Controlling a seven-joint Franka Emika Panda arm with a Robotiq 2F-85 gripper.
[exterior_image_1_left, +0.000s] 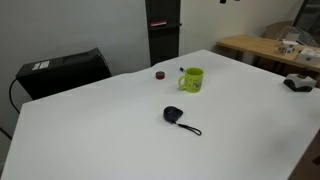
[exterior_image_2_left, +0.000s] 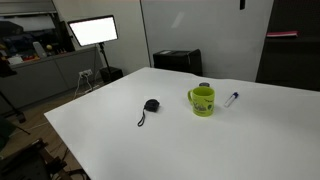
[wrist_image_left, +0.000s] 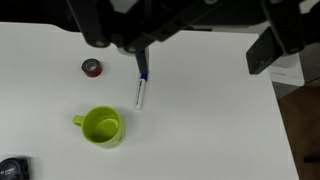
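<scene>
High over the white table, my gripper is open in the wrist view, its two dark fingers wide apart with nothing between them. A white marker with a blue cap (wrist_image_left: 141, 92) lies just below the left finger in that view. Left of it stands a lime-green mug (wrist_image_left: 103, 127), upright, its handle toward the left. A small dark roll with red sides rests above the mug in the picture. The black tape measure with a wrist strap (exterior_image_1_left: 173, 114) lies apart, nearer the middle of the table.
A black case-like box (exterior_image_1_left: 63, 75) stands along the table's back left. At the right edge sits a white and black device (exterior_image_1_left: 299, 83), near a wooden bench (exterior_image_1_left: 262, 47). Much of the white table (exterior_image_1_left: 90, 140) is bare, especially its front.
</scene>
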